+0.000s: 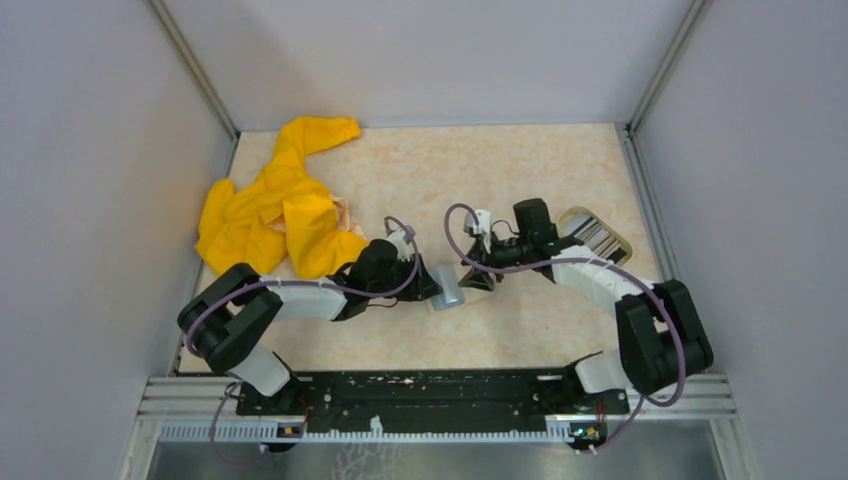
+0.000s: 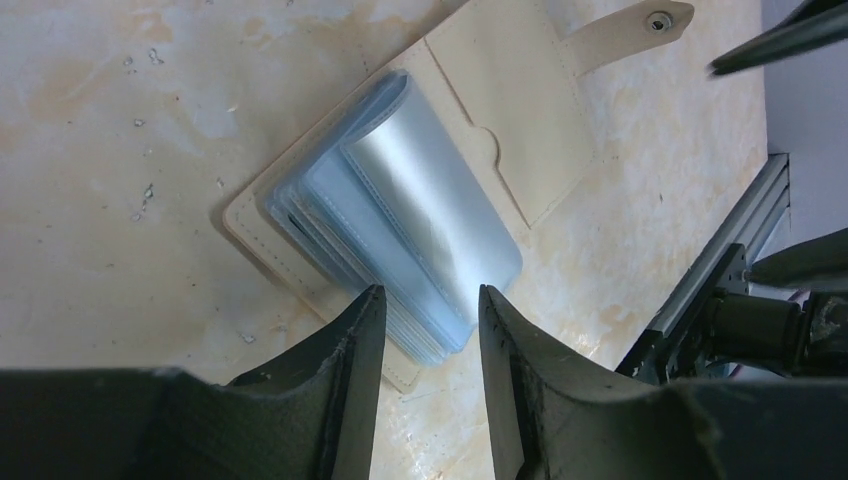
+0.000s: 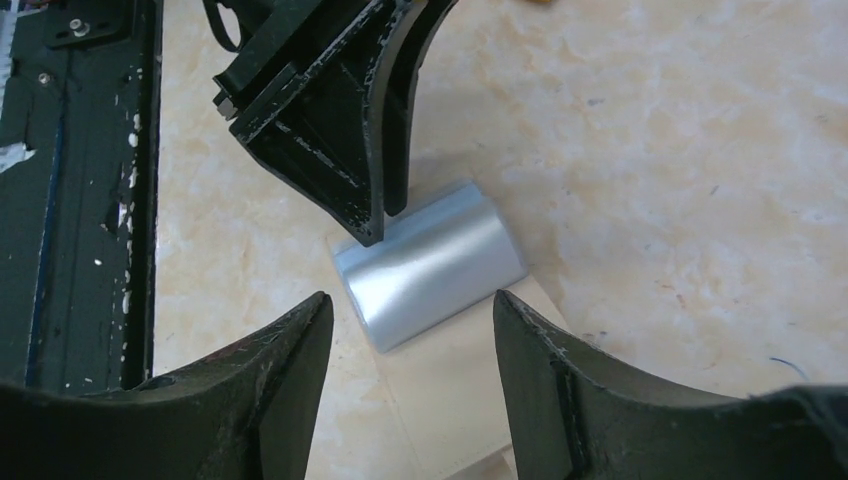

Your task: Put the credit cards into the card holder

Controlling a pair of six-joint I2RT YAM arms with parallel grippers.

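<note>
The beige card holder [image 2: 520, 110] lies open on the table, its strap with a snap at one end and clear plastic card sleeves [image 2: 430, 210] bunched on one half. My left gripper is low at the sleeves' edge, its fingers part open with nothing seen between them. My right gripper hangs over the holder from the other side, fingers apart and empty, the sleeves just beyond its tips. I cannot tell whether any card is inside the sleeves.
A tan tray [image 1: 618, 250] with cards stands at the right, partly behind the right arm. A yellow cloth [image 1: 240, 220] covers the back left. The back middle of the table is clear.
</note>
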